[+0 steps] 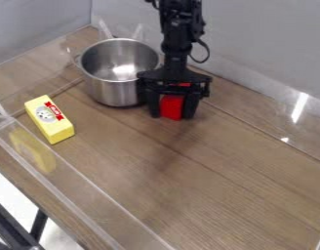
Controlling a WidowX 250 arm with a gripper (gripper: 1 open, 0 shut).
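Observation:
My black gripper (174,103) is low at the back middle of the wooden surface, around a red object (174,107) that its dark fingers partly hide. Whether the fingers are closed on it is unclear. Just left of the gripper stands a steel pot (113,70) with side handles, upright and very near or touching it.
A yellow box (50,119) with red lettering lies at the left, by a clear barrier. White walls rise behind. The front and right of the wooden surface (209,186) are clear.

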